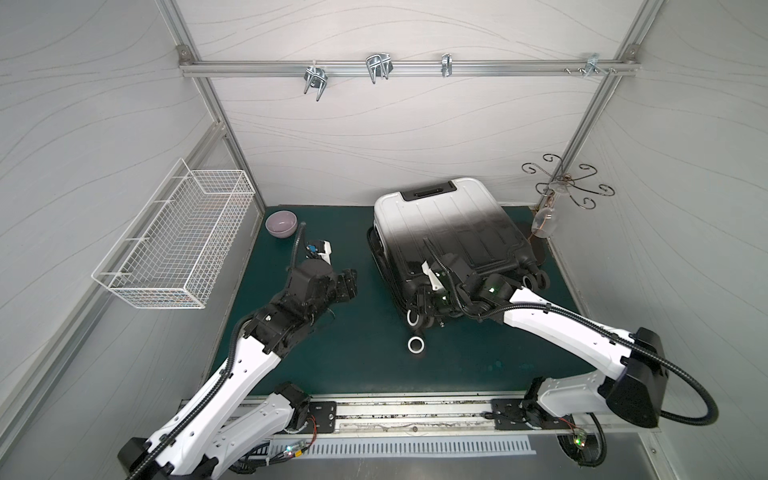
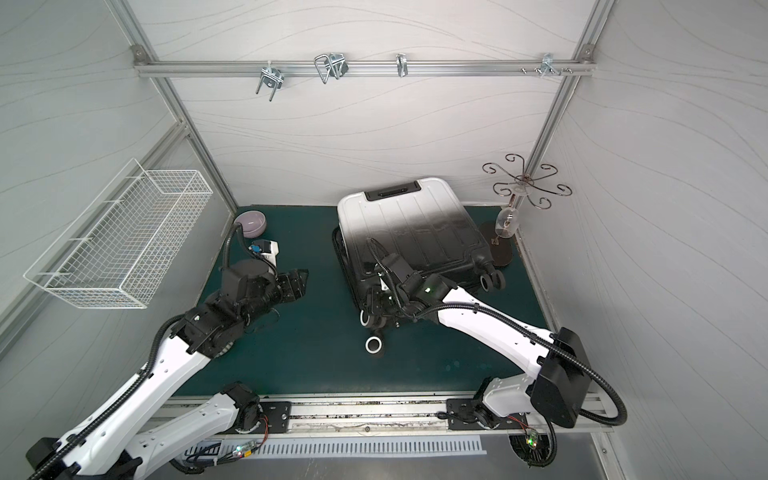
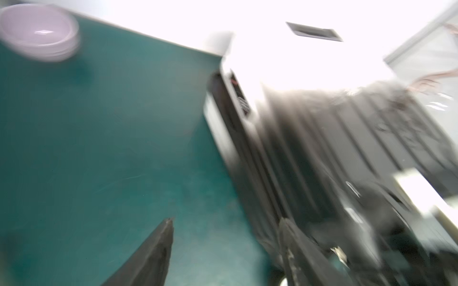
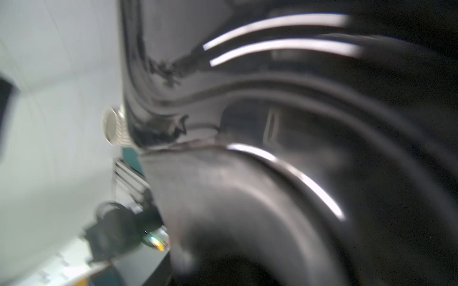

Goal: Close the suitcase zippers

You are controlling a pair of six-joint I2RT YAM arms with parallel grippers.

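Note:
The suitcase (image 1: 448, 220), white fading to black, lies flat at the back of the table. Along its left side runs the dark seam (image 3: 245, 143), blurred in the left wrist view; no zipper pull can be made out. To the left of the suitcase, clear of it, my left gripper (image 1: 348, 285) is open, its fingertips (image 3: 164, 233) apart with nothing between them. At the suitcase's front left corner is my right gripper (image 1: 428, 302), close against the case. Glossy black shell (image 4: 310, 109) fills most of the right wrist view and hides whatever its fingers hold.
Suitcase wheels (image 1: 416, 345) stick out at the front near my right gripper. A purple bowl (image 1: 281, 224) stands at the back left. A wire basket (image 1: 180, 240) hangs on the left wall, and a curled metal stand (image 1: 564, 188) is at the right. The table's left half is mostly clear.

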